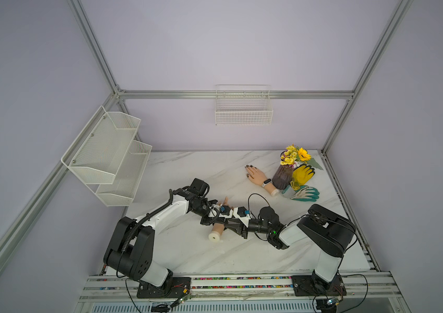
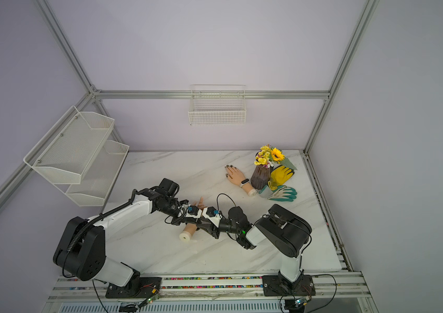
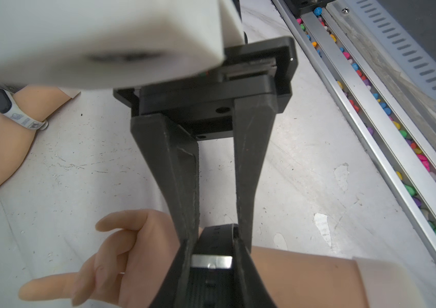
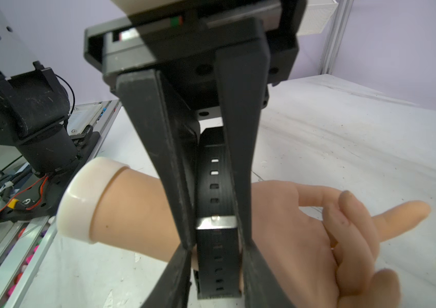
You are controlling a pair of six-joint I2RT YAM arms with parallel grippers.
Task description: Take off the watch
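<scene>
A black watch strap with a metal keeper (image 4: 216, 221) lies across the wrist of a prosthetic hand (image 4: 300, 246) at the table's front centre. In the left wrist view my left gripper is shut on the strap (image 3: 212, 287). My right gripper has its fingers either side of the same strap in the right wrist view; whether they press on it is unclear. In the top views both grippers meet over that arm and hide much of it.
A second hand (image 1: 257, 176) wearing a watch lies at back right, beside a flower vase (image 1: 283, 176) and gloves (image 1: 303, 193). Wire shelves (image 1: 106, 146) hang at left. The back left table is clear.
</scene>
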